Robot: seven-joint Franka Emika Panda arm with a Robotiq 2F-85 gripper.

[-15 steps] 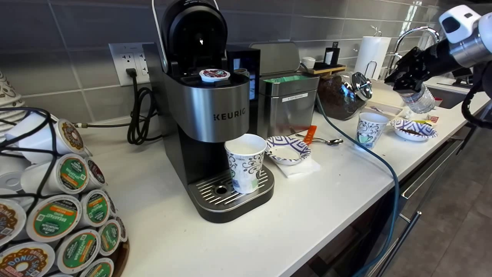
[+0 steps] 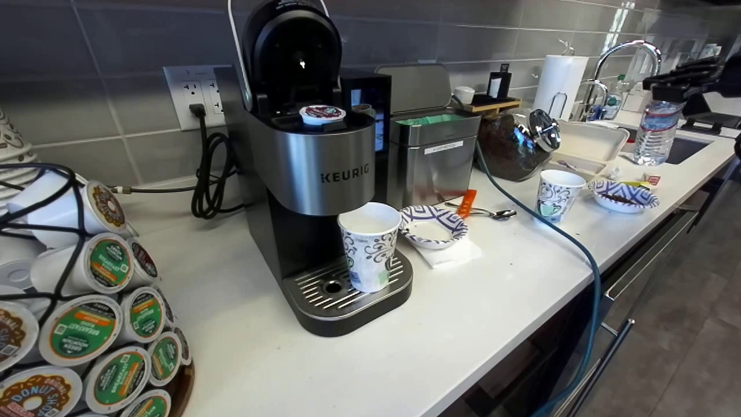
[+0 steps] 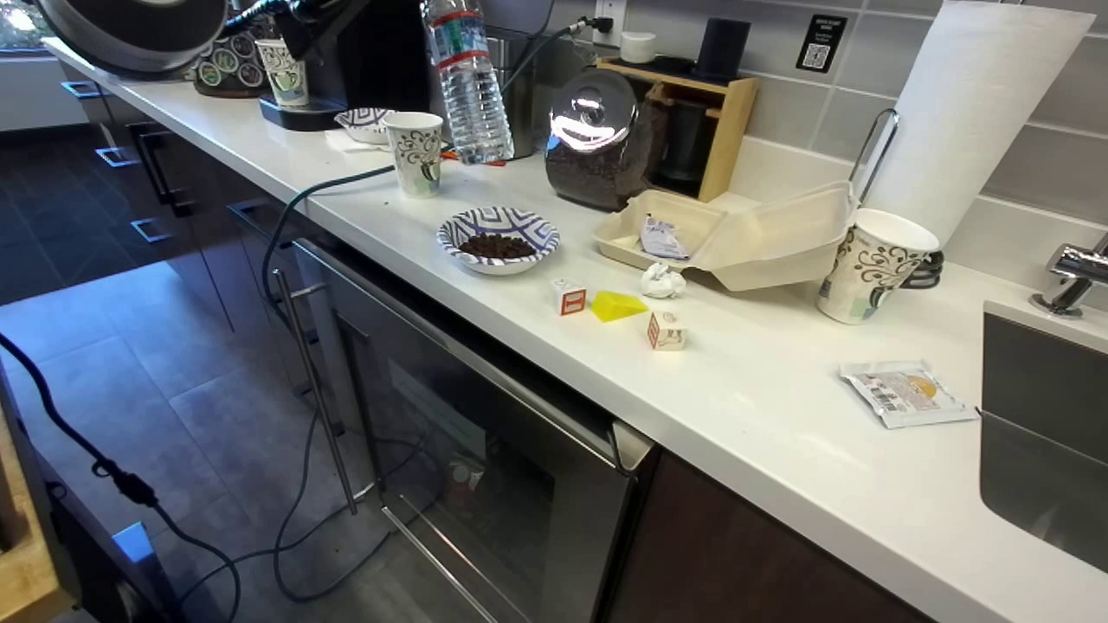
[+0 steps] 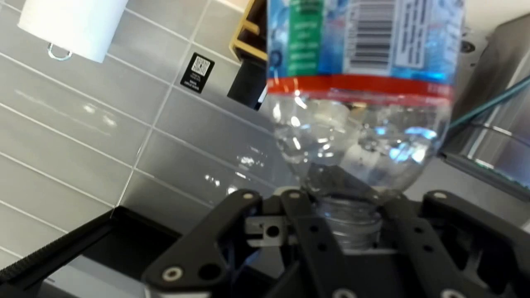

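Observation:
A clear plastic water bottle (image 4: 365, 129) with a blue, green and red label hangs from my gripper. The fingers are shut around its narrow neck, which shows clear between them; whether a cap is on it cannot be told. In exterior view 1 the bottle (image 2: 656, 132) hangs nearly upright below the gripper (image 2: 679, 87) at the right. Exterior view 2 has the bottle (image 3: 469, 88) slightly tilted with its base down, apart from the counter, its top cut off by the frame edge.
A Keurig machine (image 2: 323, 156), lid raised, holds a pod (image 2: 322, 114) on top and a paper cup (image 2: 369, 250) on its tray. Another cup (image 3: 416, 156), a bowl of dark bits (image 3: 499, 245), a takeout box (image 3: 758, 244) and a hose (image 2: 559, 233) occupy the counter. A packet lies on the counter near the sink (image 3: 1039, 436).
The bottle, earlier tipped with its base toward the right, now hangs nearly upright.

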